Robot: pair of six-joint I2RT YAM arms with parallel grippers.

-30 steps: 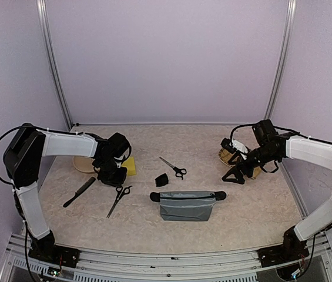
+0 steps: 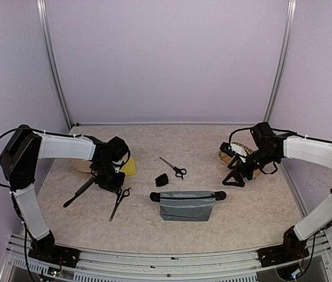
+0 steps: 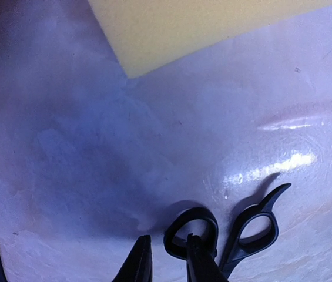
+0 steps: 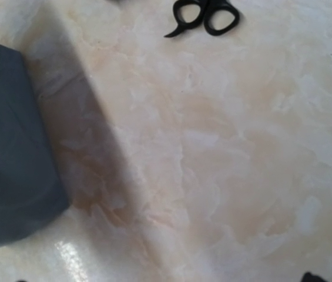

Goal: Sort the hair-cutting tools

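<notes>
At the front left lies a pair of black scissors [image 2: 118, 204], blades toward the front. My left gripper is part open right at the handles; in the left wrist view one fingertip overlaps the left finger loop [image 3: 208, 214], while the right loop [image 3: 275, 232] is clear of it. Left of them rests a long black tool [image 2: 79, 192], perhaps a comb. A second pair of scissors [image 2: 175, 168] lies mid-table, close to a small black item [image 2: 161, 180]. The grey pouch [image 2: 184, 208] stands upright at the front. Over the right side hovers my right gripper [image 2: 234, 176], open and empty.
A yellow sponge-like block [image 2: 130, 167] lies just behind the left gripper. Partly hidden by the left arm is a round tan dish [image 2: 81, 164]; a wicker basket [image 2: 226, 157] sits behind the right gripper. The back middle of the table is bare.
My left gripper has come slightly forward at the scissor handles. The front scissors have shifted slightly to the right at the blade end. My right arm has barely moved.
</notes>
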